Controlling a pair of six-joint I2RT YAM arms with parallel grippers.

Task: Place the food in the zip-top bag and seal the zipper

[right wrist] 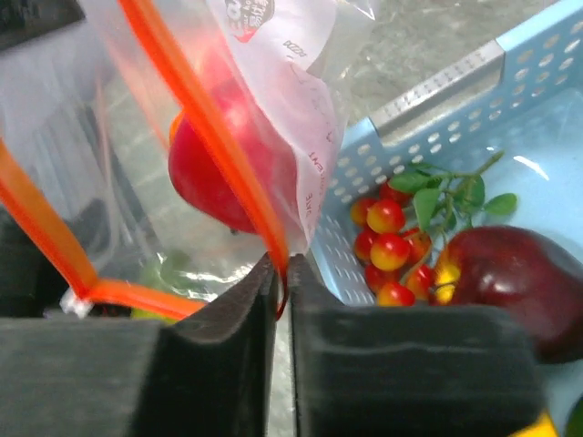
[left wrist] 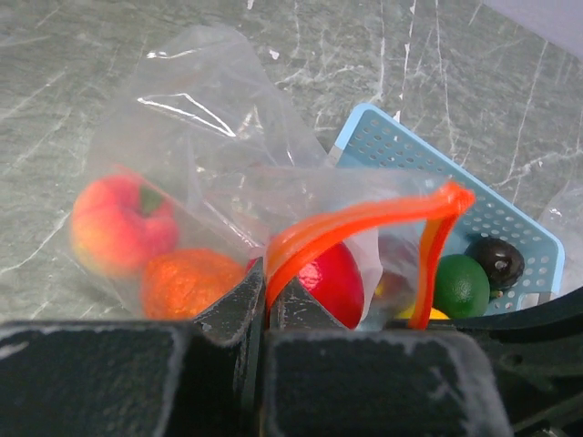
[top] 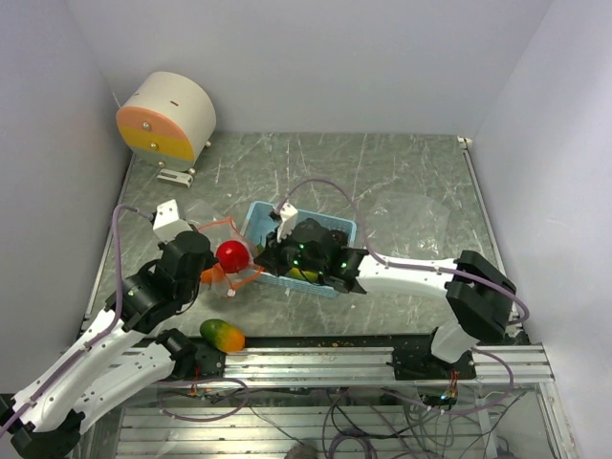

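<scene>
The clear bag (left wrist: 219, 100) lies with its orange-edged mouth (left wrist: 364, 218) spread apart. Inside it are a peach (left wrist: 123, 223), an orange (left wrist: 191, 284) and a red fruit (top: 232, 255). My left gripper is shut on one part of the orange zip edge. On another part, my right gripper has its fingers almost together, with the orange edge between their tips. A green and orange papaya (top: 222, 335) lies outside the bag, near the table's front edge.
The blue basket (left wrist: 446, 168) beside the bag holds cherry tomatoes (right wrist: 390, 251), a dark red fruit (right wrist: 515, 282), an avocado (left wrist: 462, 285) and other produce. A second clear bag (top: 409, 222) lies flat at right. A rounded cream container (top: 167, 115) stands at back left.
</scene>
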